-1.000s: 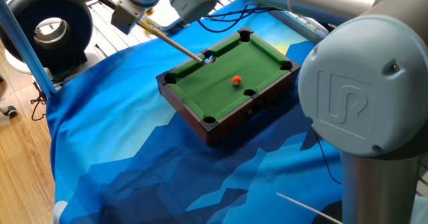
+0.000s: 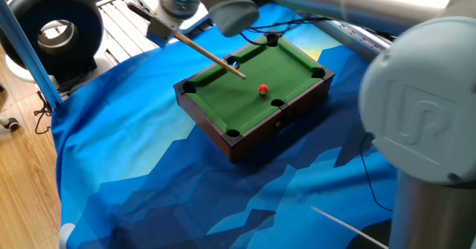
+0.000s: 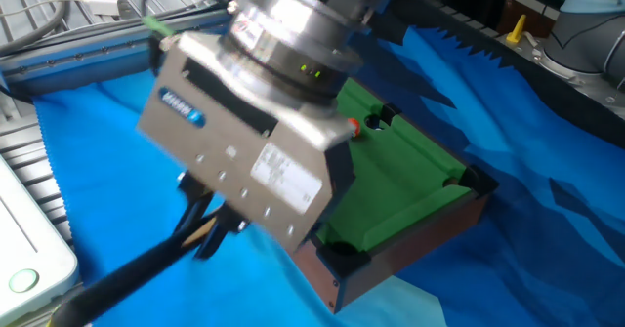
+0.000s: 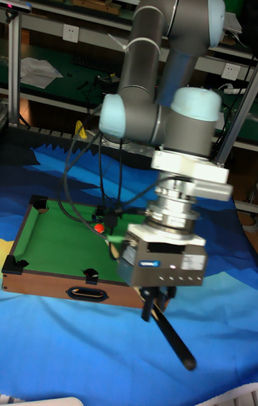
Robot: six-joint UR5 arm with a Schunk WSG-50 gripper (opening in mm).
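A small pool table (image 2: pixel 223 99) with green felt sits on the blue cloth. One red-orange ball (image 2: pixel 263 90) rests on the felt; in exterior view 2 the red ball (image 3: pixel 354 127) shows just past the gripper body. My gripper (image 4: pixel 157 305) is shut on a wooden cue (image 2: pixel 204 52), whose dark butt (image 4: pixel 175 341) slants down toward the viewer. The fingers (image 3: pixel 230 231) close around the shaft in exterior view 2. The cue tip (image 2: pixel 242 76) is over the felt, a short gap from the ball. Something small and pale shows by the nearby side pocket (image 2: pixel 231 60).
A black ring-shaped device (image 2: pixel 56 33) stands at the left in exterior view 1. Loose black cables (image 4: pixel 70 185) hang from the arm beside the pool table. A thin white rod (image 2: pixel 349 227) lies near the arm's base. Blue cloth (image 2: pixel 141 160) in front of the table is clear.
The cue tip has moved from beside the side pocket onto the felt, right and down toward the ball. The arm shifted with it. The red ball and table have stayed put.
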